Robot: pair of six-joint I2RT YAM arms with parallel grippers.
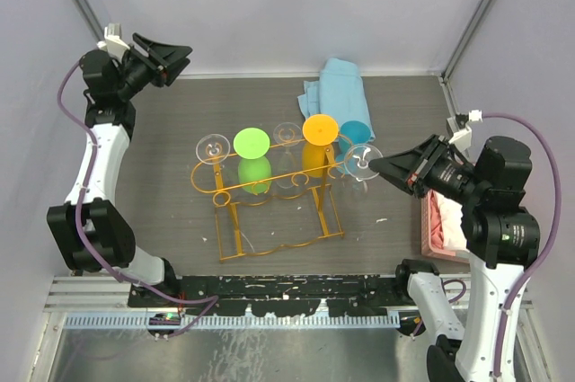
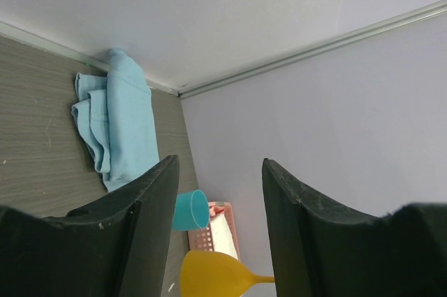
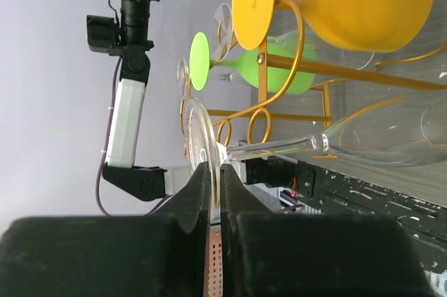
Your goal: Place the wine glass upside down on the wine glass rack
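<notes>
My right gripper (image 1: 386, 166) is shut on the base of a clear wine glass (image 1: 362, 162), beside the right end of the gold rack (image 1: 252, 186). In the right wrist view the glass's stem (image 3: 272, 147) and bowl (image 3: 387, 133) extend beyond the fingers, close to the rack's loops. Upside-down glasses stand in the rack: green (image 1: 252, 141), yellow (image 1: 320, 128) and clear ones. A blue glass (image 1: 355, 130) is behind its right end. My left gripper (image 1: 171, 67) is open and empty at upper left.
A folded blue cloth (image 1: 334, 93) lies at the back. A pink basket with cloths (image 1: 436, 229) is at the right, under the right arm. The table left of the rack is clear.
</notes>
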